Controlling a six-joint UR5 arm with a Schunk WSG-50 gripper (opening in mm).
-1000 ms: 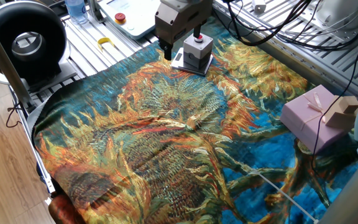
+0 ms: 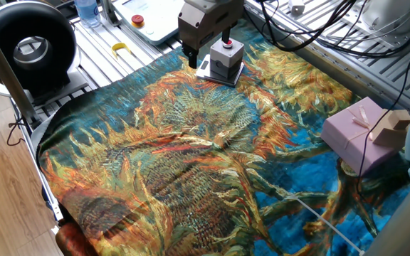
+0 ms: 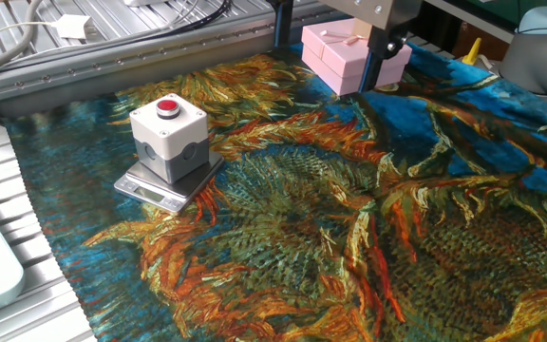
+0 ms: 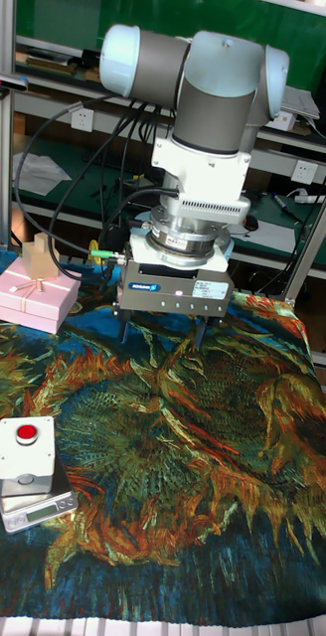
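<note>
A grey and white box with a red push button (image 3: 169, 138) stands upright on a small silver scale (image 3: 153, 195), which lies on the sunflower-patterned cloth. My gripper (image 4: 163, 337) hangs over the cloth with its two fingers (image 4: 200, 335) wide apart and nothing between them. In the third exterior view it is to the right of the button box and clear of it. From the first exterior view, one finger (image 2: 192, 57) overlaps the area beside the box only by the line of sight. The pink gift box (image 4: 32, 300) sits at the cloth's back left in the third exterior view.
A small brown box (image 2: 391, 129) rests on the pink box. Dark cables (image 2: 312, 32) run by the metal rail. Off the cloth are a yellow ring-like piece (image 2: 121, 49), a bottle (image 2: 87, 12) and a large black ring-shaped object (image 2: 55, 43). Most of the cloth is clear.
</note>
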